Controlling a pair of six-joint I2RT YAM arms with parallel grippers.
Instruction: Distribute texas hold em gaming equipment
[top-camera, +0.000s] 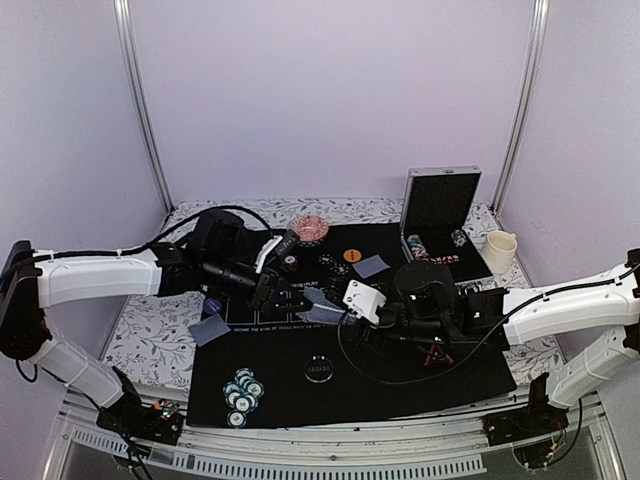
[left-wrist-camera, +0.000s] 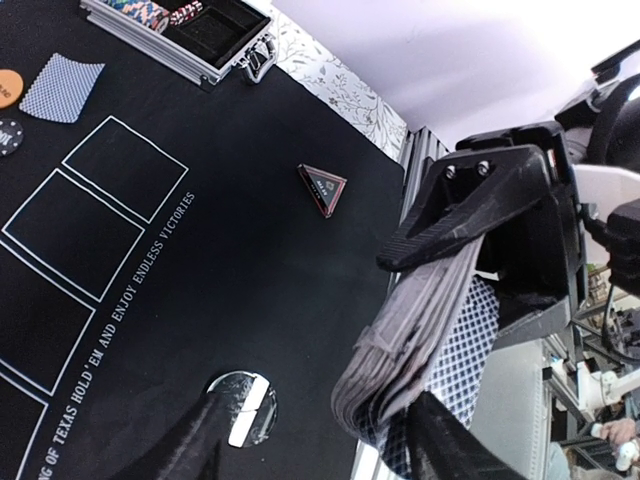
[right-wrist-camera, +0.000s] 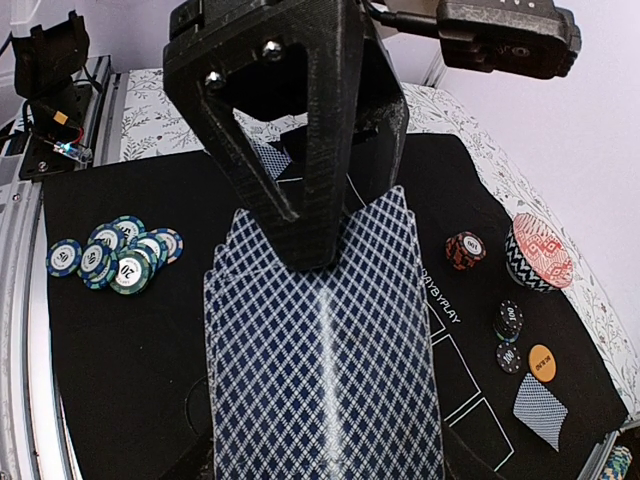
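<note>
A fanned stack of blue checkered cards (right-wrist-camera: 320, 360) is held up above the mat by my right gripper, which is shut on it. My left gripper (top-camera: 290, 305) is at the cards' left end; in the left wrist view its blurred fingertips are apart, part open, just beside the stack, and in the right wrist view it rises over the top edge. A loose card (top-camera: 370, 266) lies at the back of the mat, another (top-camera: 208, 329) at the left. Blue chips (top-camera: 243, 398) sit front left, with a round dealer disc (top-camera: 319, 369) to their right.
An open chip case (top-camera: 440, 220) stands back right, beside a white mug (top-camera: 498, 252). A red patterned bowl (top-camera: 308, 228) is at the back, near an orange disc (top-camera: 352, 255) and black chips (right-wrist-camera: 508, 318). The front middle of the mat is mostly clear.
</note>
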